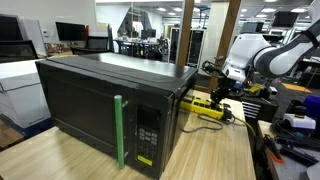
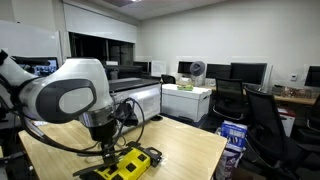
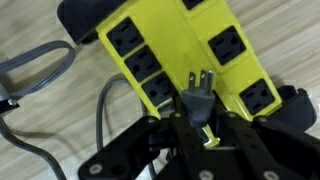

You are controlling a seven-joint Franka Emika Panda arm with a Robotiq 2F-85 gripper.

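A grey plug (image 3: 200,98) with bare metal prongs is held in my gripper, which is shut on it. Beneath it in the wrist view lies a yellow power strip (image 3: 180,45) with several black sockets; the prongs show over its middle, between the two rows. Whether they touch the strip cannot be told. In exterior view 2 the gripper hangs over the yellow strip (image 2: 130,165) on the table. Exterior view 1 shows the strip (image 1: 204,106) beyond the microwave, partly hidden by it.
A black microwave (image 1: 115,105) with a green handle takes up much of the table. Dark cables (image 3: 45,90) lie beside the strip. Bare wooden table (image 2: 195,145) shows to the strip's right in exterior view 2.
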